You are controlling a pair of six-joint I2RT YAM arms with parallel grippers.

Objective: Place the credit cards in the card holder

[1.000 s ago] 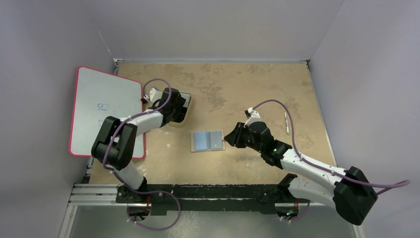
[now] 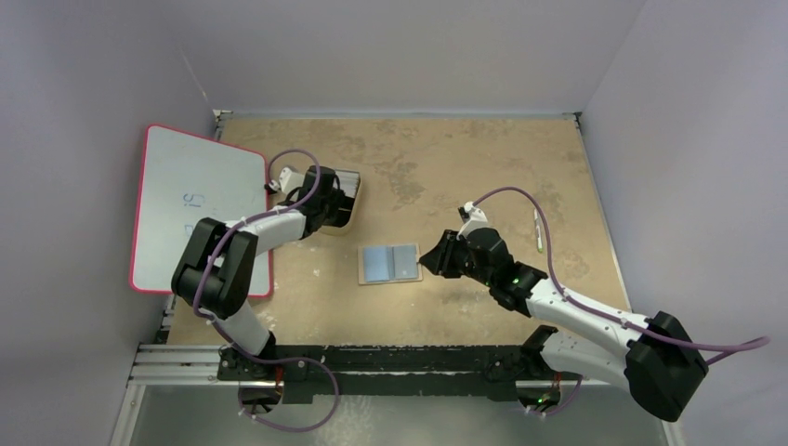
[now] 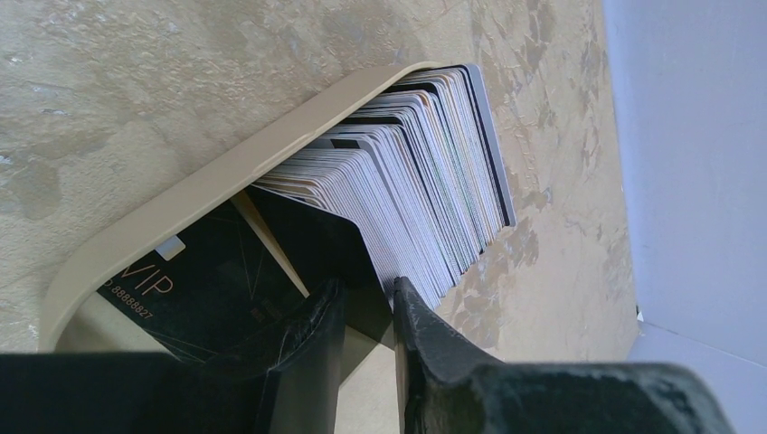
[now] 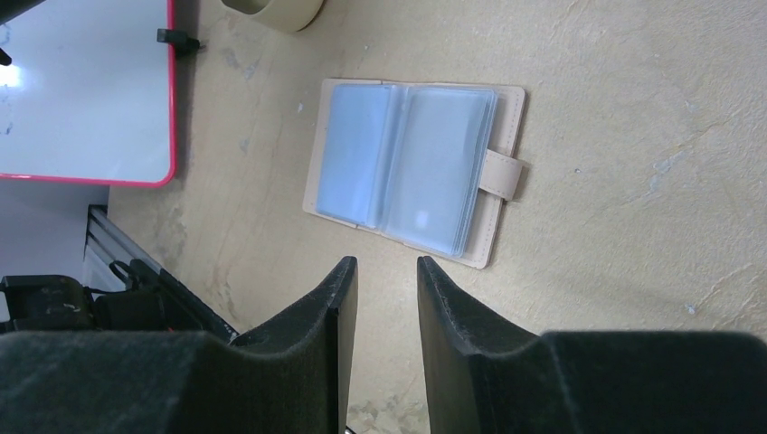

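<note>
A tan box holds a tight row of upright cards at its far end. At the front of that row leans a black card, and another black card marked VIP lies in the box's emptier part. My left gripper is part open over the box, its fingertips on either side of the front black card's edge; contact cannot be made out. The card holder lies spread open on the table, with clear bluish sleeves and a tan strap. My right gripper stands open beside it, with nothing between its fingers.
A red-edged whiteboard lies on the left, partly under the left arm. A slim pen-like item rests at the far right. The table's middle and back are free.
Over the box, the left gripper has shifted very slightly. The right arm and the card holder look unchanged.
</note>
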